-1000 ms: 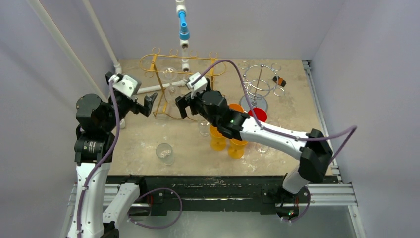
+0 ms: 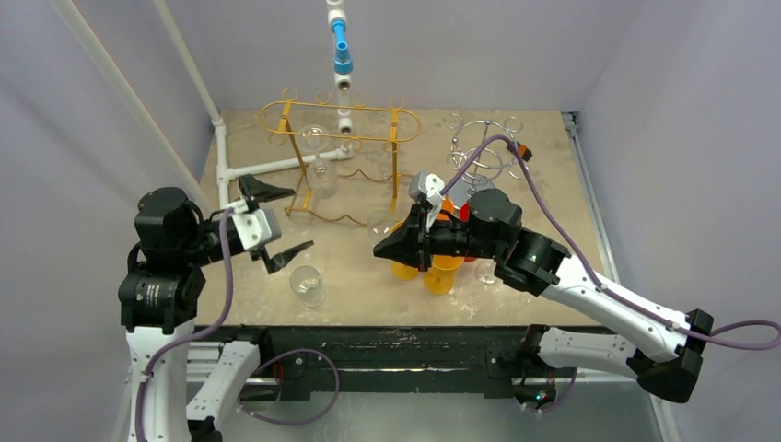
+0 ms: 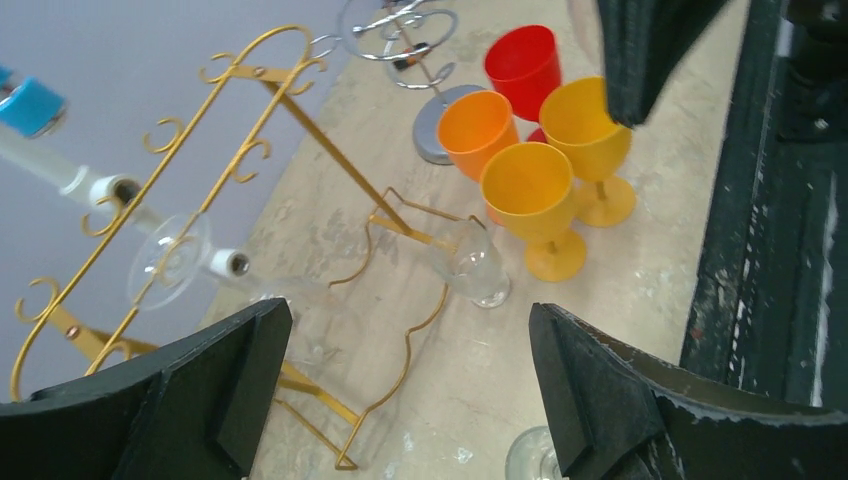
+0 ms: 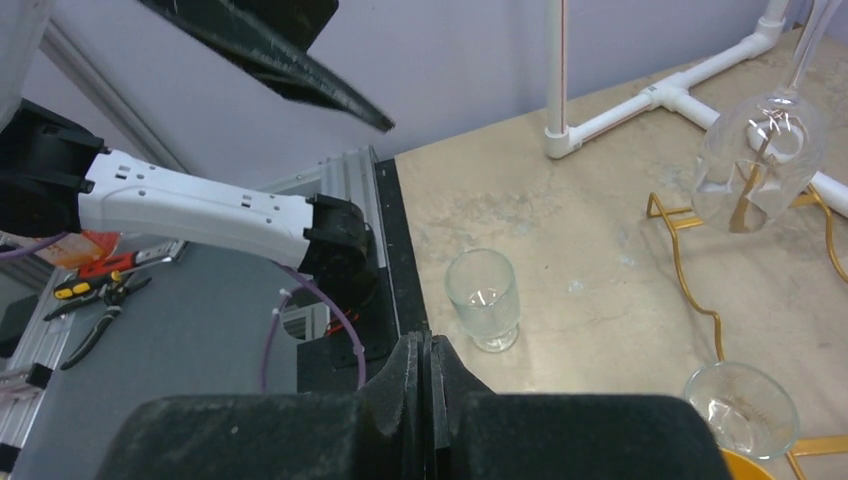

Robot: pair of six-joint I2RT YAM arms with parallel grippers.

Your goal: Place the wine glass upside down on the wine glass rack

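Observation:
A clear wine glass (image 2: 321,175) hangs upside down from the gold rack (image 2: 395,138), its foot up at a top hook and its bowl below. The left wrist view shows the glass's round foot (image 3: 165,262) at the rack's rail, with the bowl partly behind a finger. In the right wrist view the bowl (image 4: 760,165) hangs at upper right, clear of that gripper. My left gripper (image 2: 302,219) is open and empty, in front of the rack's left end. To the rack's front right, my right gripper (image 2: 376,250) is shut, its tips meeting with nothing between them.
A short clear glass (image 2: 307,285) stands near the front edge. Yellow goblets (image 3: 530,195), an orange cup (image 3: 475,130) and a red cup (image 3: 523,65) cluster at right, partly under the right arm. A silver rack (image 2: 483,152) stands behind them. White pipe (image 2: 276,167) runs at back left.
Both grippers have moved away from the hanging glass toward the front. The right gripper has gone from open to shut; the left remains open. The wine glass hangs in the same place.

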